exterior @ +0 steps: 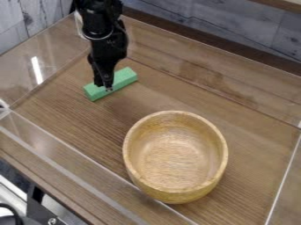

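A green rectangular block (121,83) lies flat on the wooden table, left of centre. My black gripper (102,76) hangs from the top of the view with its tips low at the block's left part, hiding some of it. It looks shut; whether it touches the block I cannot tell.
A large round light-wood bowl (175,153) stands at the lower right of centre. The table (235,70) is bare to the right and at the back. Its edges show at the left and front.
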